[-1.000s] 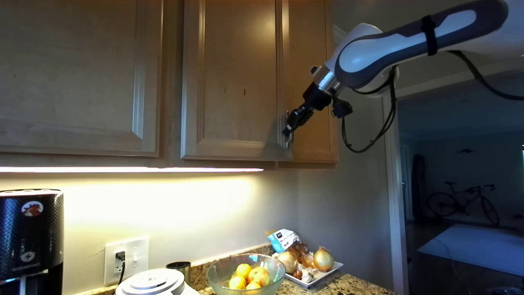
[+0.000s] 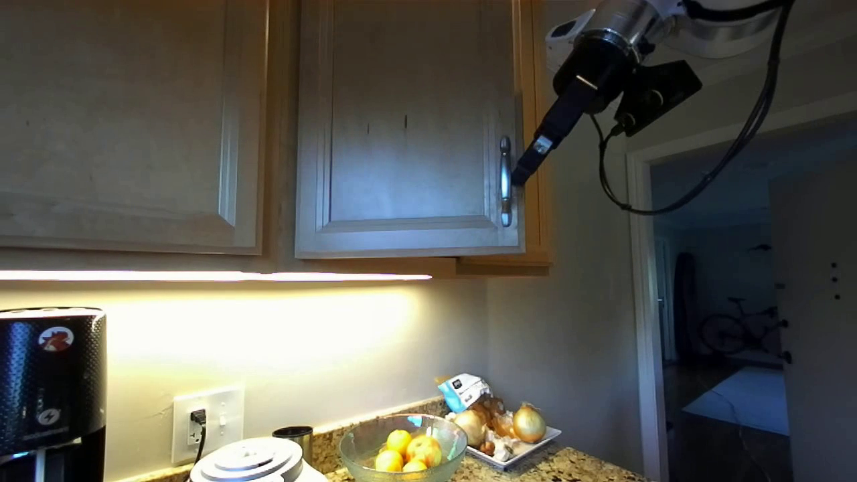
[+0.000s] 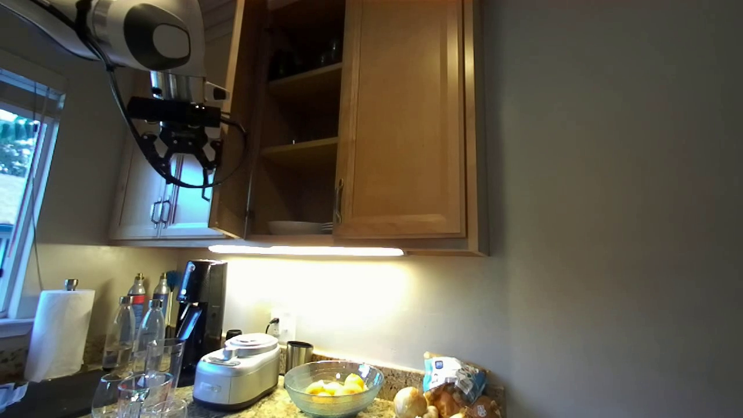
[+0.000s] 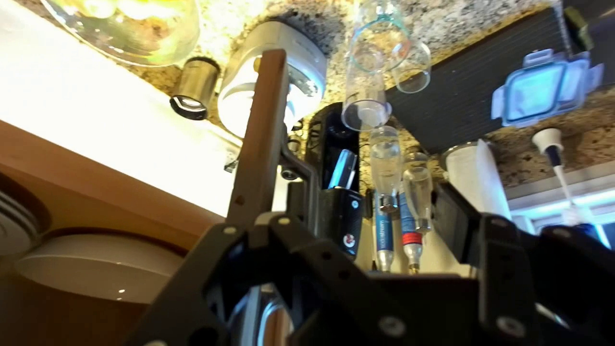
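A wooden cabinet door (image 2: 410,120) stands swung out from its cabinet, its outer face lit bluish in exterior view 1. The metal bar handle (image 2: 505,181) is upright near its free edge. My gripper (image 2: 518,178) has its fingertips right beside that handle. The fingers stand apart in exterior view 2, with the gripper (image 3: 188,166) on the outer side of the door (image 3: 233,139). In the wrist view, the door's edge (image 4: 259,132) passes left of the gripper. A dark curved bar (image 4: 311,179), apparently the handle, is close to the left finger; contact cannot be told.
Shelves (image 3: 303,150) with dishes show inside the cabinet. The neighbouring door (image 3: 404,125) is shut. Below are a fruit bowl (image 3: 334,386), a white appliance (image 3: 237,369), a coffee maker (image 3: 202,306), bottles and glasses. The wall at right is bare.
The door has swung farther out, its free edge shifting right in exterior view 1. My arm has moved with it, up and to the right, and its wrist has turned.
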